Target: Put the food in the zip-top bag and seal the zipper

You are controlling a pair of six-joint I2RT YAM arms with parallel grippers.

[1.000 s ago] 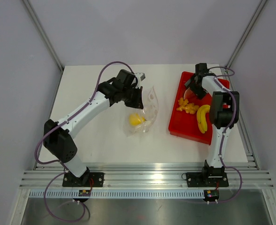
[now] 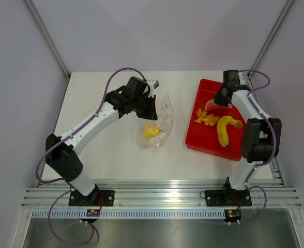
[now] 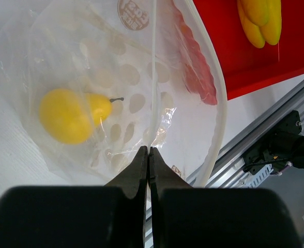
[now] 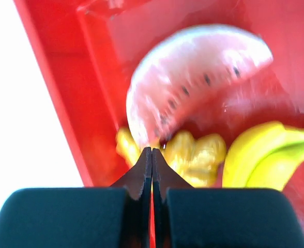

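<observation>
In the right wrist view a watermelon slice (image 4: 193,70) lies in the red tray (image 4: 59,77), beyond the fingertips of my right gripper. That gripper is shut with nothing between its fingers. Yellow ginger (image 4: 193,155) and bananas (image 4: 266,160) lie beside the slice. My left gripper is shut on the edge of the clear zip bag (image 3: 136,103). Inside the bag rests a yellow pear (image 3: 64,116). From above, the bag (image 2: 165,116) stands left of the tray, its mouth partly spread.
The tray (image 2: 193,142) fills the right side of the white table. Bare table lies between bag and tray and along the front. A metal rail (image 2: 162,188) runs along the front edge.
The right gripper has gone from open around the watermelon slice to shut, and has drawn back and to the right. Its fingers missed the watermelon slice as they closed, and came away empty. The slice stays in the tray. The left arm has barely moved.
</observation>
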